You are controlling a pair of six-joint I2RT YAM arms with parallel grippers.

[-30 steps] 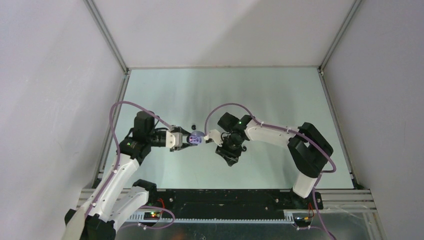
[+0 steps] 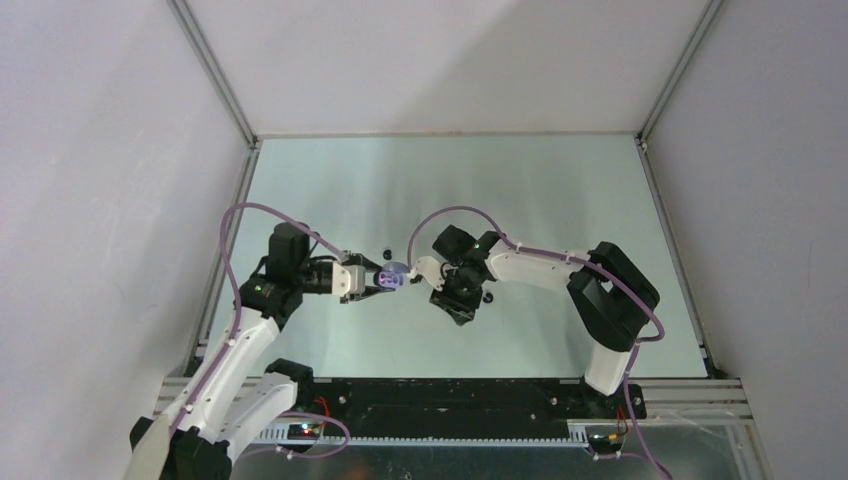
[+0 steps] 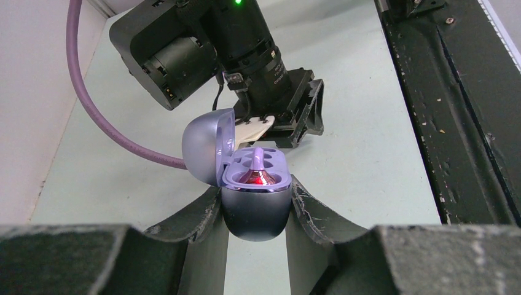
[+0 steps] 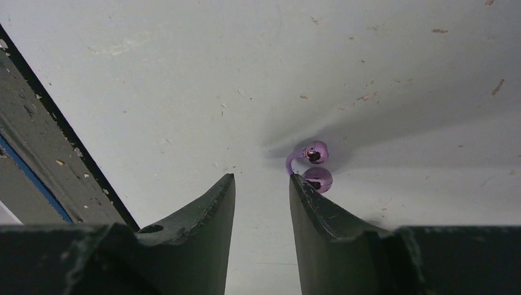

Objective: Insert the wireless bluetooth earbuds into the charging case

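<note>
The lilac charging case (image 3: 254, 208) is held up with its lid open in my left gripper (image 2: 380, 277), which is shut on it; a purple piece with a red glow (image 3: 258, 176) sits inside. My right gripper (image 2: 455, 310) points down at the table, open. In the right wrist view a purple earbud (image 4: 316, 152), its two rounded ends joined by a curved band, lies on the table just beyond the fingertips, partly hidden by a finger.
Small dark pieces (image 2: 387, 254) lie on the pale table (image 2: 440, 170). The back of the table is clear. The dark front rail (image 2: 450, 400) borders the near edge, and purple hoses arch over both arms.
The right arm has shifted very slightly, its gripper a little toward the back of the table. The left arm and the case look unchanged.
</note>
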